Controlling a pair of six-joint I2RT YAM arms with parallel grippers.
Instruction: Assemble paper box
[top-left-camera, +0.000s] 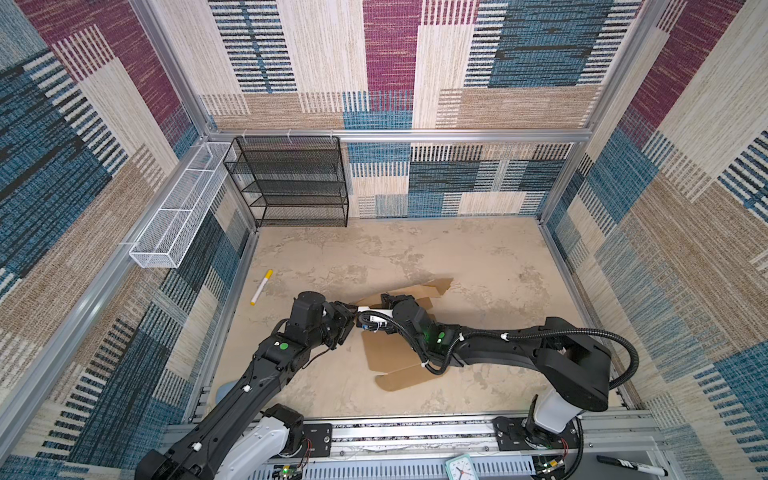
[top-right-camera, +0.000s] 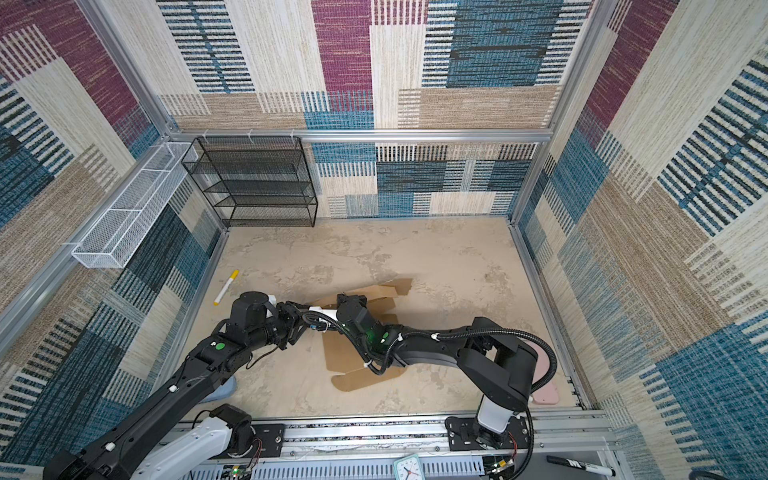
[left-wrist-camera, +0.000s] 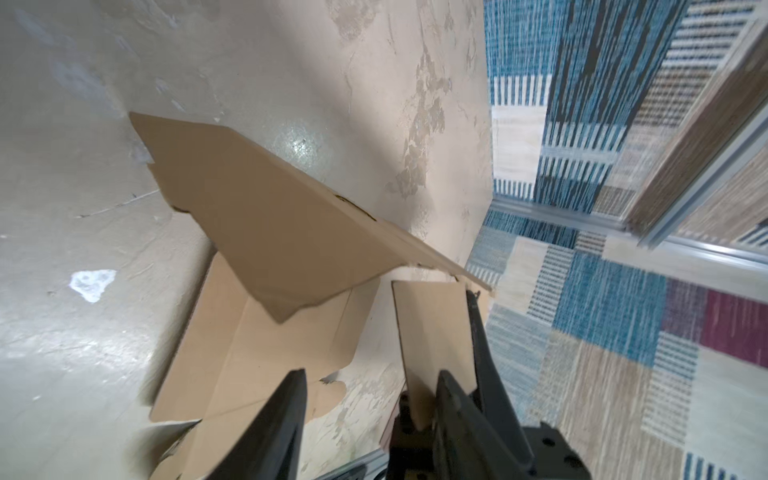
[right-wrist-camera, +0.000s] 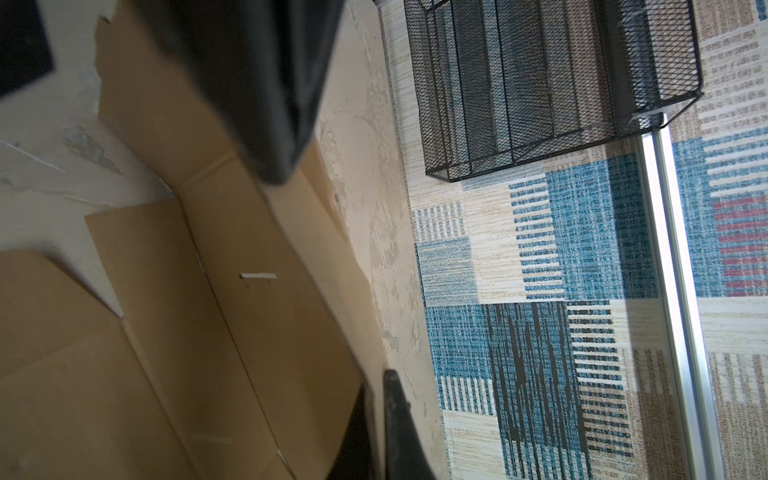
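Note:
The flat brown cardboard box (top-left-camera: 404, 376) lies partly folded on the middle of the table, with a raised panel (left-wrist-camera: 272, 224) between my grippers. My left gripper is part open beside that panel, its fingers below a small upright flap (left-wrist-camera: 432, 328) in the left wrist view. My right gripper is shut on the cardboard's thin raised edge, which runs up between its fingers in the right wrist view. The overhead views show both wrists close together over the box, hiding much of it.
A yellow-capped marker (top-left-camera: 261, 286) lies to the left. A black mesh rack (top-left-camera: 286, 180) stands at the back left, and a white wire basket (top-left-camera: 160, 240) hangs on the left wall. The back and right of the table are mostly clear.

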